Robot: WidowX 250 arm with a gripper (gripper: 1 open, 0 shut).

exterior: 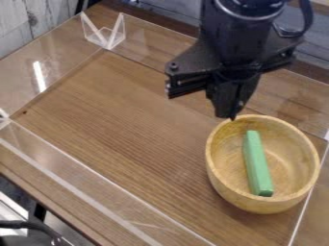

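Observation:
A wooden bowl (221,178) sits at the lower right of the table, with a green oblong object (256,163) lying inside it. My gripper (224,110) hangs dark above and just behind the bowl, pointing down toward it. Its fingertips are small at this angle; it looks shut, and I see nothing held.
Bare wooden table (103,125) fills the left and centre, with free room there. A clear plastic piece (106,29) stands at the back left. Dark cables lie beyond the table's edge at the lower left.

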